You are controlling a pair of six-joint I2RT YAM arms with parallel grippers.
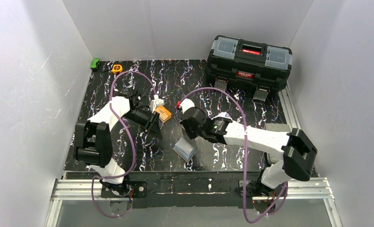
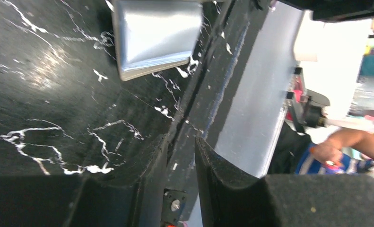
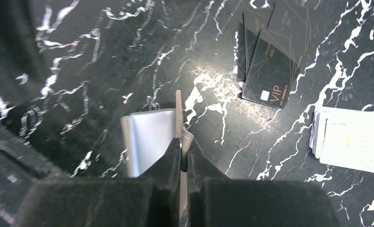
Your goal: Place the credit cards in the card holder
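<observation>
A pale card holder (image 1: 185,148) with a tan edge lies near the table's front middle; in the right wrist view my right gripper is shut on its thin tan edge. In the left wrist view the holder (image 2: 157,30) is ahead of my left gripper, whose fingertips are part open with nothing between them. Several black VIP cards (image 3: 270,71) lie beyond the holder, and a stack of white cards (image 3: 352,139) lies beside them. An orange deck (image 1: 162,112) sits behind the left gripper.
A black toolbox (image 1: 247,61) fills the back right. A tape measure (image 1: 117,68) and a green object (image 1: 95,64) lie at the back left. The table's front edge runs close to the holder.
</observation>
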